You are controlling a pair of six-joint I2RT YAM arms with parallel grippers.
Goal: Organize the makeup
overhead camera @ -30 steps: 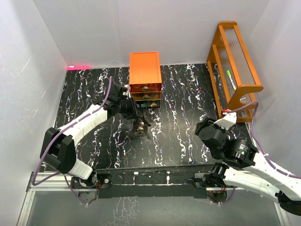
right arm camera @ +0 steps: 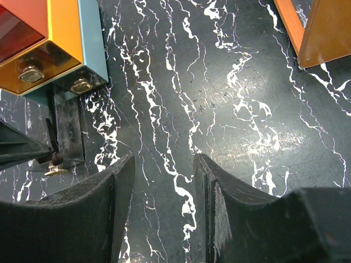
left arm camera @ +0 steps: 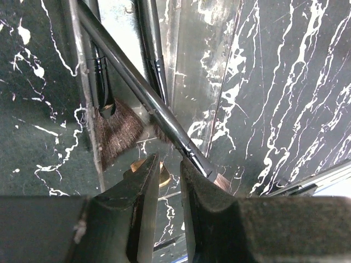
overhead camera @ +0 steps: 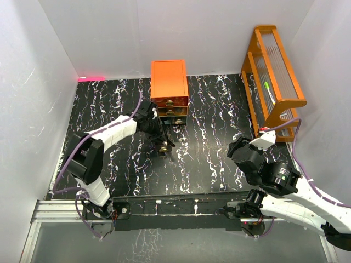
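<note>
A clear drawer (left arm camera: 222,93) is pulled out from the orange-topped cabinet (overhead camera: 169,79). Inside lie makeup brushes, among them a fluffy brown brush (left arm camera: 118,131). A long black brush (left arm camera: 148,98) crosses them diagonally, its pale tip past the drawer's front end. Over that end, my left gripper points down, part open, with only background visible in its narrow gap; its right finger overlaps the view of the long brush, and contact cannot be judged. The gold knob (left arm camera: 164,174) is partly covered by its left finger. My right gripper stands open and empty at front right.
At the back right stands a wooden rack (overhead camera: 274,76) with clear ribbed panels and a green-tipped item (overhead camera: 267,87). A pink strip (overhead camera: 91,79) lies by the back-left wall. Between cabinet and rack the marbled table (overhead camera: 214,120) is free.
The left arm's elbow and forearm have swung toward the back and right, while its fingertips stay over the drawer's front end. My right arm has not moved.
</note>
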